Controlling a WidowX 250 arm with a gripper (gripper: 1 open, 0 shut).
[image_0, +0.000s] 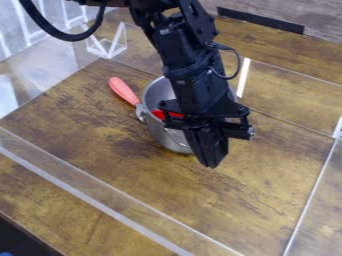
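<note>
The black arm comes down from the top of the view, its gripper low over the wooden table, in front of a metal bowl. A red object shows in the bowl, mostly hidden behind the arm. I cannot tell how far apart the fingers stand or whether anything is between them. A long red-pink object lies left of the bowl.
The front and right of the table are clear. Pale strips run along the table's sides, and a clear panel stands at the upper left.
</note>
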